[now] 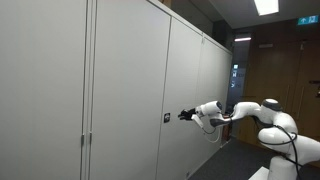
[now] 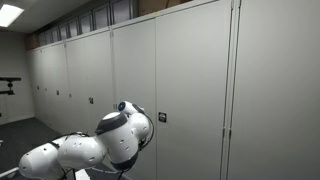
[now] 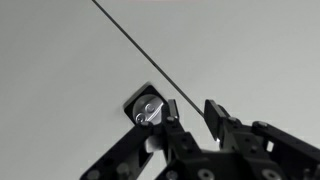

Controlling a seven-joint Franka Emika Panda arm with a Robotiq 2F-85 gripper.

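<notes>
A tall grey cabinet door [image 1: 130,90] carries a small dark latch plate [image 1: 167,118]; in the wrist view its round metal latch [image 3: 148,108] shows left of my fingers. My gripper points at the door front, beside the latch rather than around it. The two fingertips are a small way apart, and only grey door and the dark seam show between them. From the side, the gripper [image 1: 184,115] hangs just right of the latch plate. Whether its tips touch the door is unclear. The arm [image 2: 120,135] hides the gripper in the second exterior view.
A row of closed grey cabinet doors [image 2: 190,90] runs along the wall, with windows [image 2: 100,17] above it. Dark floor [image 1: 235,160] lies open at the right, before a brown wooden door [image 1: 275,80].
</notes>
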